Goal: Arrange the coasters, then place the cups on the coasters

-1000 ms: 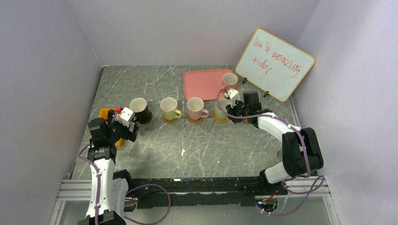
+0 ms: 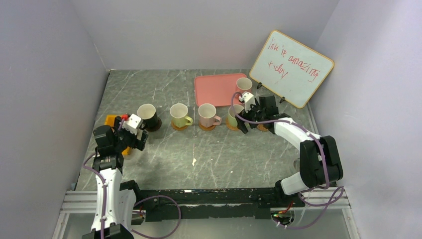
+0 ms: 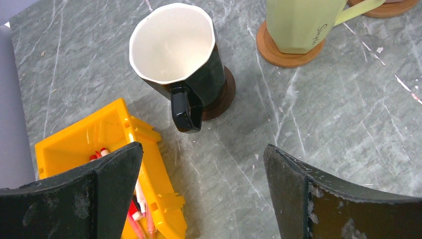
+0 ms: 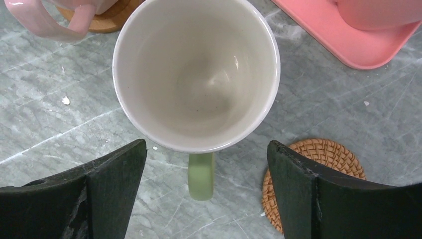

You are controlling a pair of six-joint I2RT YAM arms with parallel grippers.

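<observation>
A light green cup (image 2: 234, 112) stands upright on a round brown coaster (image 2: 232, 126), right of the row's middle. My right gripper (image 2: 251, 124) stands open at the cup's right side. In the right wrist view, the cup's white inside (image 4: 199, 74) fills the upper middle, and its green handle (image 4: 201, 177) lies between the spread fingers, seemingly untouched. The cup hides its own coaster there. A bare woven coaster (image 4: 313, 164) lies partly behind the right finger. At the left, my left gripper is open and empty, near a black cup (image 3: 206, 69) on a dark coaster (image 3: 226, 97).
Another green cup (image 2: 179, 113) and a pink cup (image 2: 207, 113) stand on coasters. A pink tray (image 2: 214, 87) holds a second pink cup (image 2: 243, 84). The whiteboard (image 2: 291, 67) leans at the back right; a yellow bin (image 3: 164, 184) holds pens. Clear table lies in front.
The right gripper's fingers have spread apart beside the green cup, with the hand shifting very slightly. The cups and the left arm look unmoved.
</observation>
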